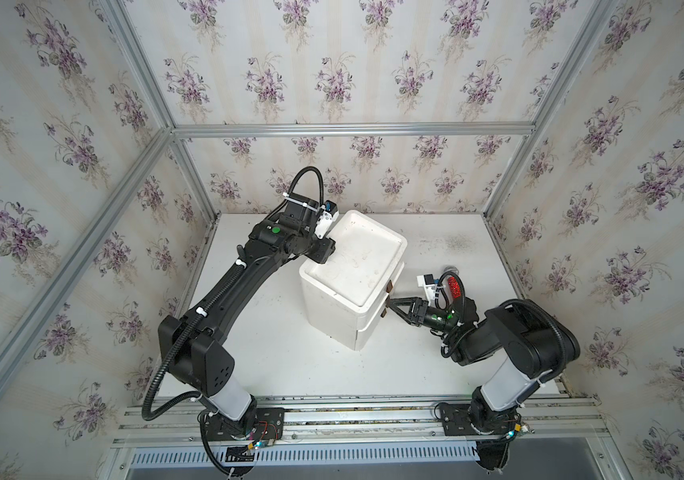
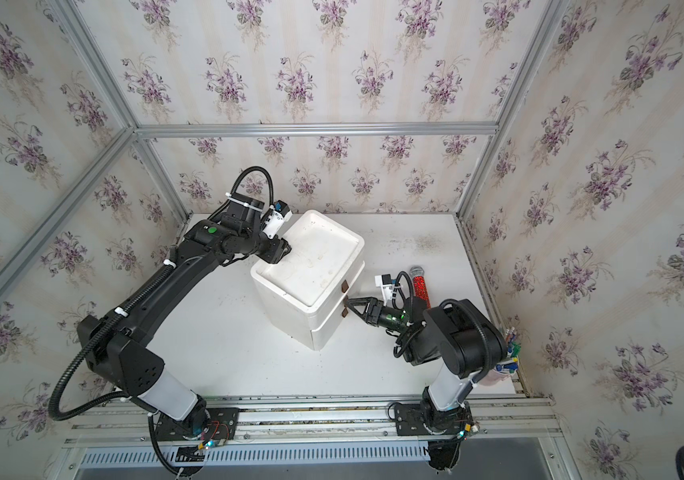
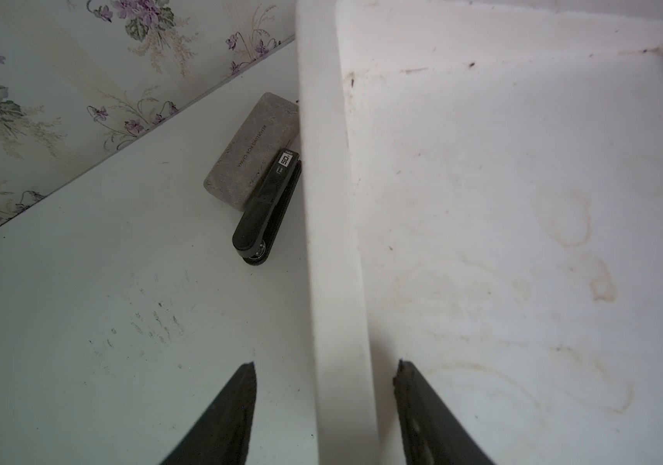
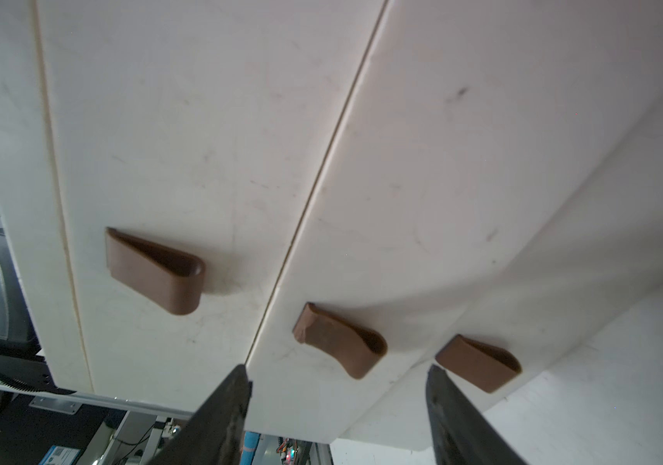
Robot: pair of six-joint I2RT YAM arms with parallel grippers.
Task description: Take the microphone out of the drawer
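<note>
The white drawer unit [image 1: 357, 260] stands mid-table with its drawers closed; any inside contents are hidden. In the right wrist view its front carries a brown upper handle [image 4: 157, 271], a middle handle [image 4: 339, 338] and a lower handle [image 4: 478, 362]. My right gripper is open at that front, the middle handle showing ahead between its fingertips and the lower one near the right fingertip. No microphone can be made out in a drawer. My left gripper is shut on the unit's top rim [image 3: 335, 255], one finger on each side.
A red speckled object with a grey round end [image 2: 419, 284] lies on the table behind my right arm. Beyond the unit are a black stapler [image 3: 267, 205] and a grey box [image 3: 250, 147]. A holder with pens [image 2: 509, 356] stands at right. Front table is clear.
</note>
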